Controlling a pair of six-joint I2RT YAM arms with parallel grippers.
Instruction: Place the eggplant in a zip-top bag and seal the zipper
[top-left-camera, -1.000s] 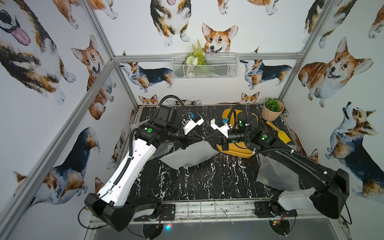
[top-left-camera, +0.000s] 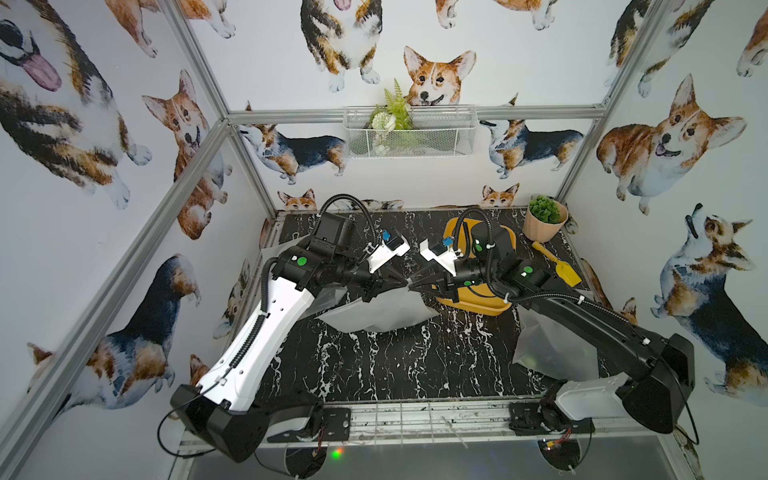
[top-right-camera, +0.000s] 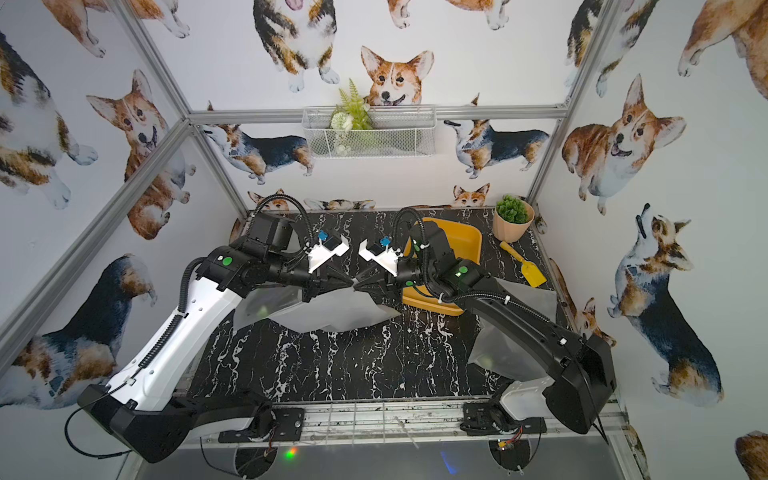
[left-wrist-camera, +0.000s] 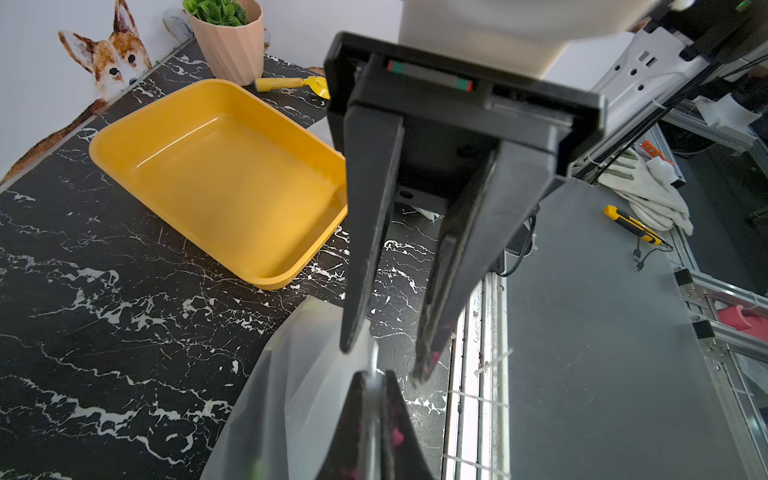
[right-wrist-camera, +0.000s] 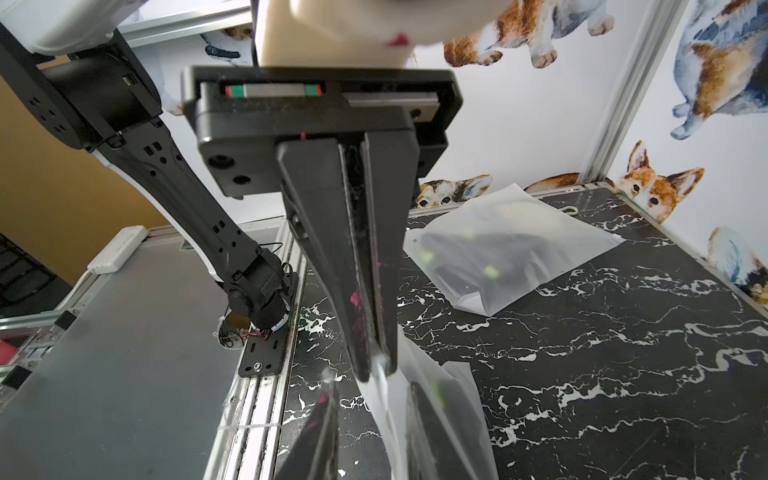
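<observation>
In the middle hangs a translucent frosted bag (top-left-camera: 368, 312), its lower part over the marble table. My left gripper is shut on the bag's edge. My right gripper stands open at that same edge, its fingertips either side of it, close to the left one, as the left wrist view shows. The two grippers face each other tip to tip. I cannot make out an eggplant.
A yellow tray (left-wrist-camera: 224, 184) lies behind the right arm, near a potted plant (top-left-camera: 541, 228) and a yellow spatula (top-left-camera: 566, 272). More frosted bags lie at the left (right-wrist-camera: 512, 248) and right (top-right-camera: 512, 352). The front middle of the table (top-left-camera: 400, 368) is clear.
Both grippers have shifted only slightly, staying tip to tip, and the hanging bag has moved a little with them.
</observation>
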